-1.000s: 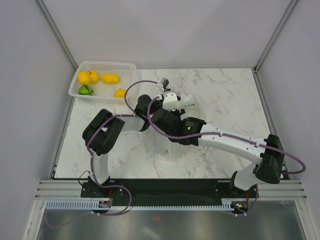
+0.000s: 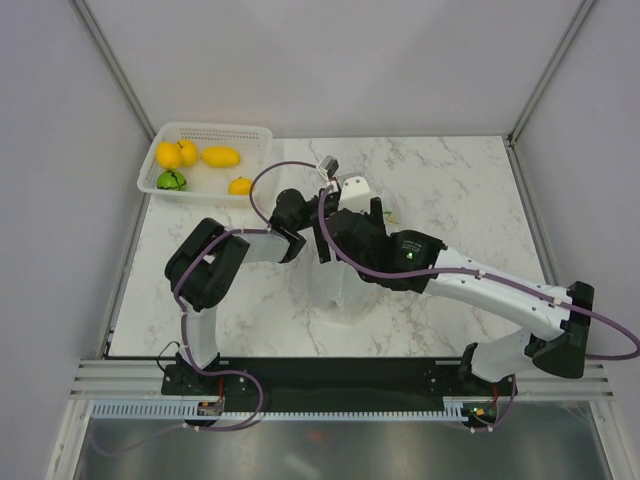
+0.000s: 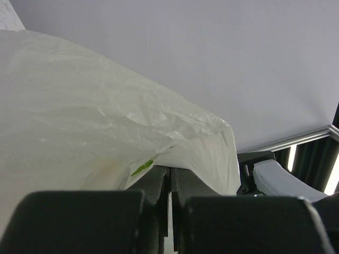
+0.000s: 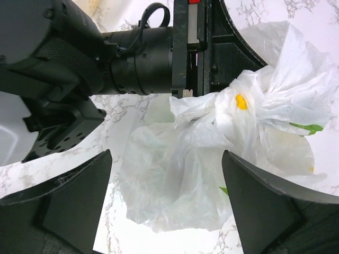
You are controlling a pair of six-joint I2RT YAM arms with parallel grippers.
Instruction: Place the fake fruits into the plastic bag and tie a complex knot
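A crumpled translucent plastic bag (image 2: pixel 342 298) (image 4: pixel 175 169) lies mid-table, partly hidden by both arms, with yellow and green bits inside. Its gathered top (image 4: pixel 275 95) is beside my left gripper. In the left wrist view my left gripper is shut, with bag film (image 3: pixel 190 153) right at its fingertips; whether film is pinched there is hard to tell. My right gripper stands open above the bag, its fingers wide apart with the bag below and between them in view.
A white basket (image 2: pixel 205 191) with several fake fruits, yellow and green, stands at the back left. The right and back-right tabletop (image 2: pixel 470 190) is bare marble.
My right arm has shifted right and slightly toward the table's front in the top view. The left arm has stayed nearly still.
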